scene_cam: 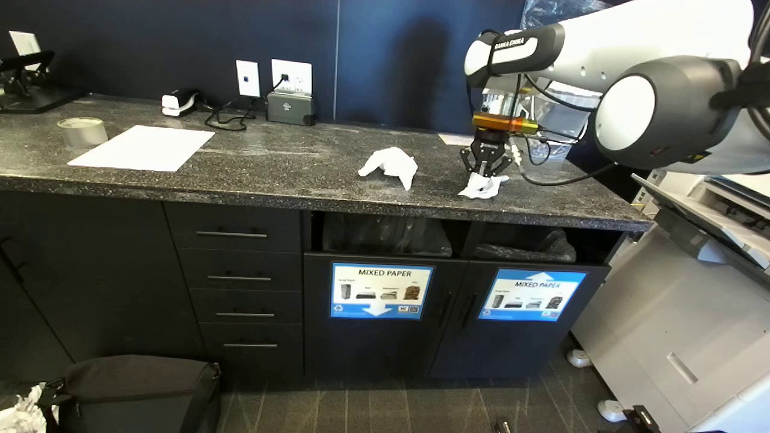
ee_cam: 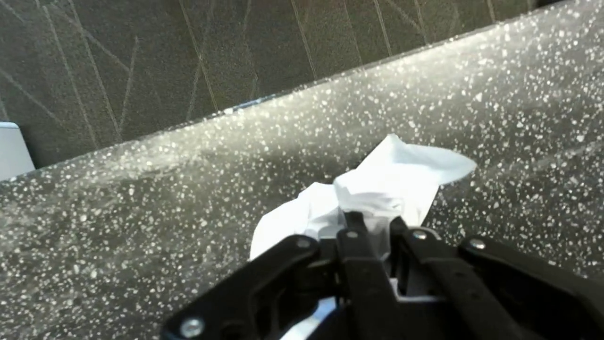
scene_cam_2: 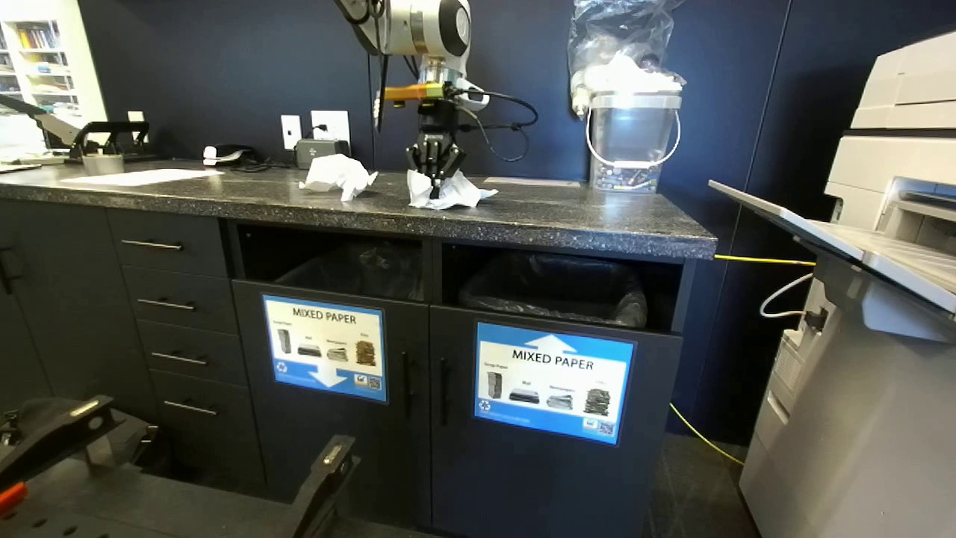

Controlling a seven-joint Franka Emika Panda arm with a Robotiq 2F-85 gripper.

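One crumpled white paper [scene_cam: 482, 187] is at the right part of the countertop, close to its front edge. My gripper [scene_cam: 488, 173] points down over it, shut on the paper. In the wrist view the dark fingertips [ee_cam: 355, 220] pinch its middle, and folds of the held paper [ee_cam: 396, 181] spread out on both sides. Whether it still touches the counter is hard to tell. A second crumpled paper [scene_cam: 391, 165] lies on the countertop to the left, apart from the gripper.
Two bin openings [scene_cam_2: 556, 282] sit under the counter edge, above doors labelled MIXED PAPER. A clear bucket [scene_cam_2: 632, 134] stands at the back right. Flat white paper [scene_cam: 144, 148] and a tape roll [scene_cam: 82, 132] lie at the left. A printer [scene_cam_2: 860, 296] stands right of the counter.
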